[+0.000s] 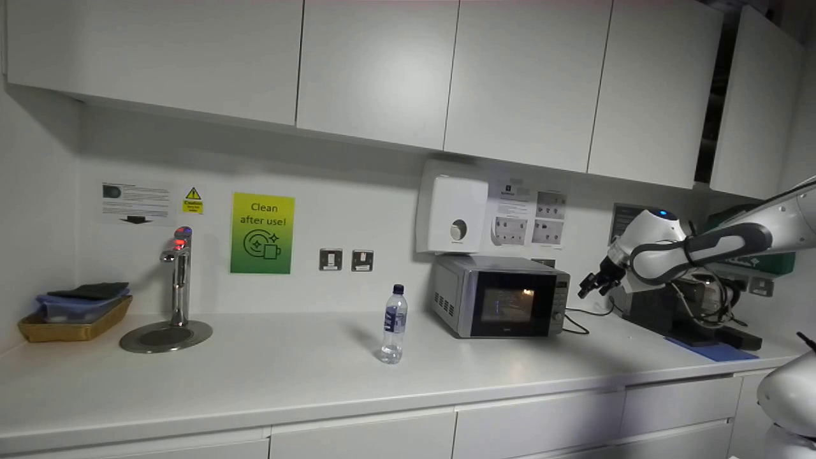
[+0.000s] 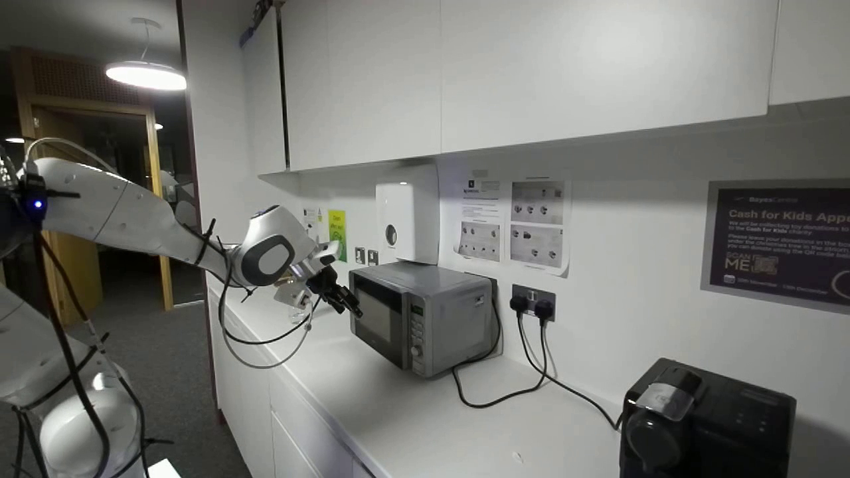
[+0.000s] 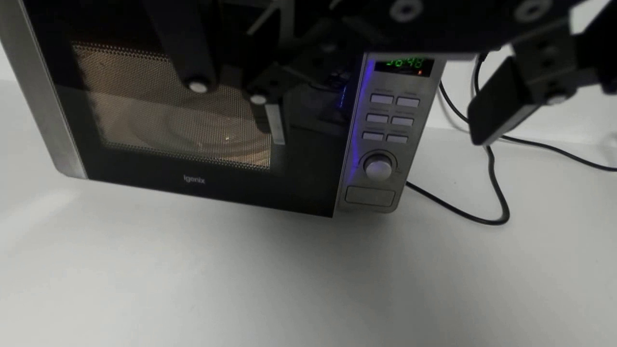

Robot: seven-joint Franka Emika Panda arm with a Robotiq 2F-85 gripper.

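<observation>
My gripper (image 1: 593, 286) hangs above the counter at the right front of the grey microwave (image 1: 448, 294), in the first exterior view. From the wrist, the fingers stand wide apart with empty space between them; the right finger pad (image 3: 498, 105) shows clearly, the left one partly. Behind them lies the microwave's button panel, with a round knob (image 3: 379, 167) below the buttons. The microwave door (image 3: 220, 188) is shut, and its window glows from inside. In the second exterior view my gripper (image 2: 347, 302) appears close to the microwave front; contact cannot be judged.
A clear plastic bottle (image 1: 392, 329) stands upright left of the microwave. A black coffee machine (image 2: 721, 418) occupies the counter on the other side. Black cables (image 2: 510, 396) trail over the worktop between them. Clear counter (image 1: 268, 367) extends toward the chrome tap (image 1: 180, 287).
</observation>
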